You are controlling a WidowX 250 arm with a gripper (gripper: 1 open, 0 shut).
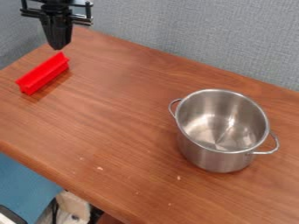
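A black gripper [58, 35] hangs at the top left of the camera view, above and apart from a red oblong block [44, 73] lying on the wooden table near its left side. Whether the fingers are open or shut is hard to make out from this angle. A steel pot [222, 131] with two side handles stands upright on the right part of the table, empty as far as shows.
The middle and front of the wooden table [128, 140] are clear. A grey textured wall [198, 35] runs along the back. Beyond the table's front left edge are a blue surface and some cables.
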